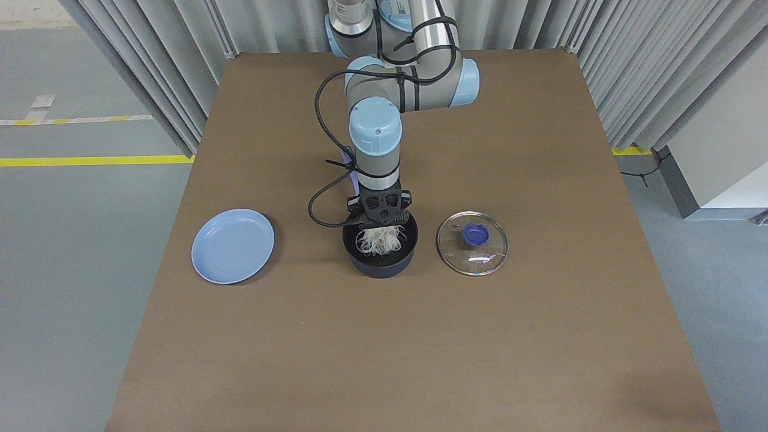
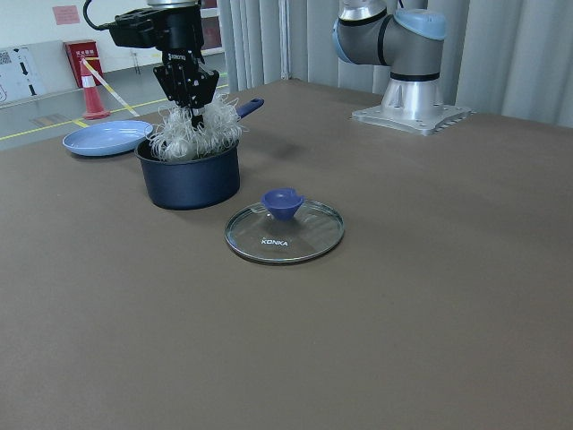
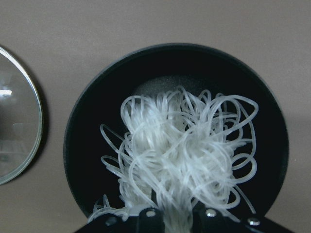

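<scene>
A bundle of white noodles (image 1: pixel 380 240) hangs from my gripper at the dark pot's mouth, filling much of it in the wrist view (image 3: pixel 177 150). My gripper (image 2: pixel 192 106) is down over the pot, its tips among the noodles. In the wrist view strands run between the gripper's fingers at the bottom edge, so it is shut on the noodles. The pot's blue handle (image 2: pixel 252 107) points toward the back, mostly hidden by the arm in the front view.
An empty blue plate (image 1: pixel 232 245) lies to the left of the pot. A glass lid (image 1: pixel 472 252) with a blue knob lies to the right. The front of the table (image 1: pixel 410 345) is clear.
</scene>
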